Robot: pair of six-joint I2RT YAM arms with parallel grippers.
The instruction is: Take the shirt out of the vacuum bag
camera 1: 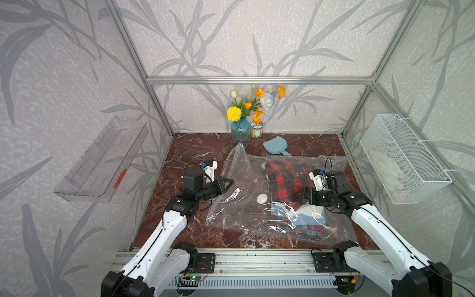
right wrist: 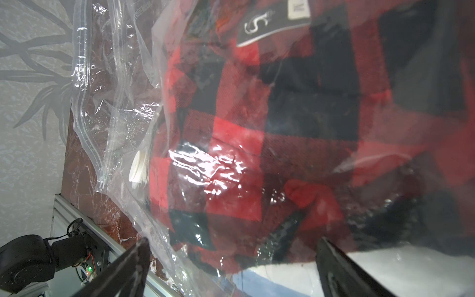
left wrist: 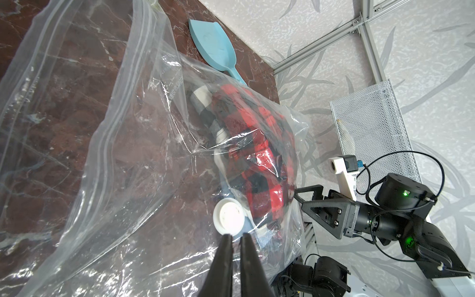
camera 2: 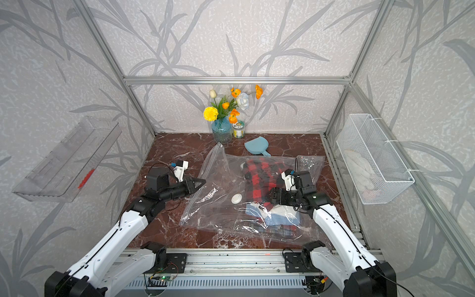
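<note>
A clear vacuum bag lies across the table, its zip-edged mouth towards the left. Inside it, towards the right, is a folded red-and-black plaid shirt, its collar label visible through the film in the right wrist view. Blue and white cloth lies at the shirt's near end, also under the film. My left gripper is at the bag's mouth side; its fingers stand close together with a narrow gap, and no pinched film can be made out. Over the shirt, my right gripper is open, with its fingers wide apart.
The bag's round white valve sits left of the shirt. Behind the bag are a light-blue dustpan, a glass vase with flowers and a small can. Baskets hang on both side walls: clear plastic, white mesh.
</note>
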